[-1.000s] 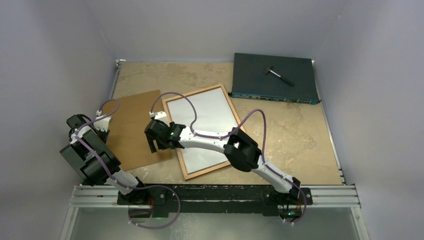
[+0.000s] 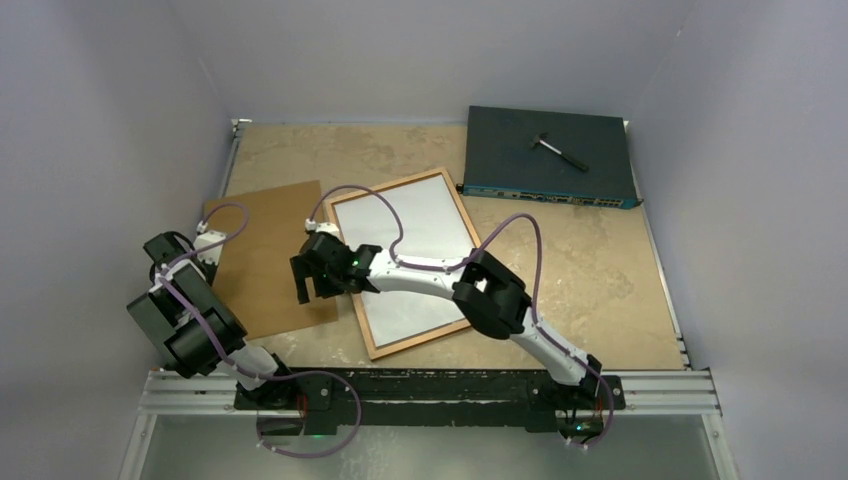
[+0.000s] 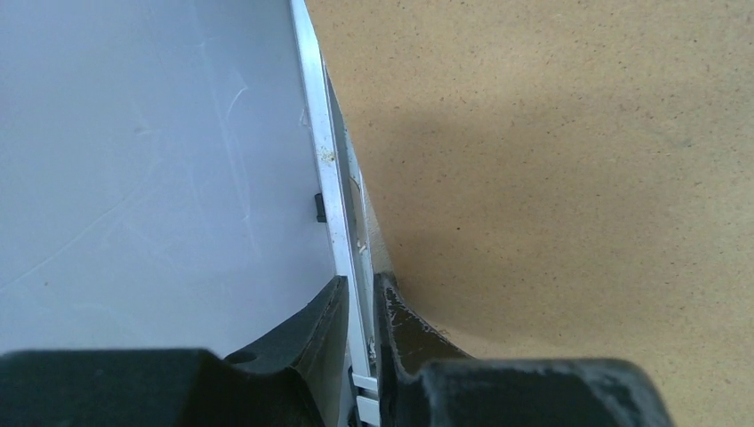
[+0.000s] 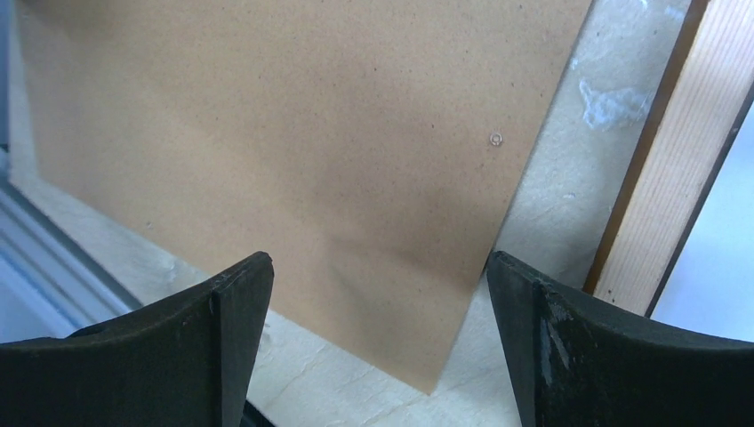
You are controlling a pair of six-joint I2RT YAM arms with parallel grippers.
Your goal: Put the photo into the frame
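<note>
A brown board lies flat on the left of the table, between the left rail and the wooden frame. The frame holds a plain white panel; no printed picture shows. In the left wrist view my left gripper is partly open, a narrow gap between its fingertips, at the board's left edge beside the metal rail. My right gripper is wide open over the board's front right corner. One fingertip is at the board's edge facing the frame; whether it touches cannot be told.
Along the left edge of the table runs a metal rail close to the wall. A dark flat box with a hammer on it stands at the back right. The table's right side is otherwise free.
My right gripper has shifted and turned slightly, and the board's front right corner shows a little further left. The left arm has moved slightly to the right.
</note>
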